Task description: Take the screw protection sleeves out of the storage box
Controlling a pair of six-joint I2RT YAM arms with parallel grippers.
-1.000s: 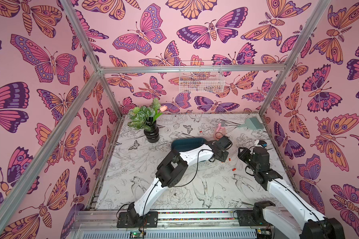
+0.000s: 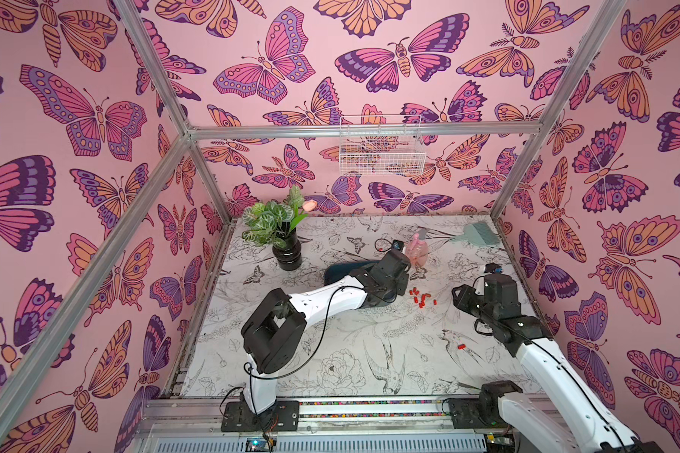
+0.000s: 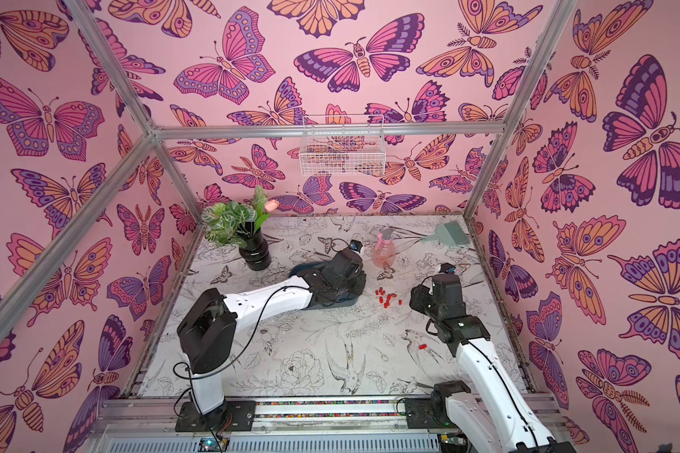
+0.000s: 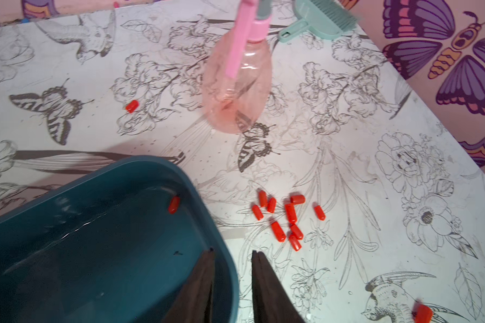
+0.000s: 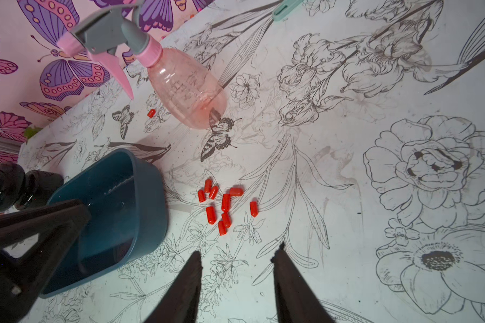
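My left gripper hangs over the right wall of the dark teal storage box (image 4: 91,247), its fingers parted with nothing seen between them. In the left wrist view one red sleeve (image 4: 173,203) is inside the box near its far right corner. A group of several red sleeves (image 4: 291,212) lies on the table just right of the box; a single one (image 4: 132,106) lies behind it, another (image 4: 423,313) farther right. My right gripper is over the table at the right, open and empty, pointing toward the group.
A pink spray bottle (image 5: 183,88) stands behind the sleeves. A black vase with plants (image 2: 287,255) is left of the box, and a teal dustpan (image 2: 476,234) lies at the back right. The front of the table is clear.
My left arm has moved back and to the left over the box, uncovering the group of sleeves. My right arm has shifted slightly, and the single sleeve near it lies farther right and forward.
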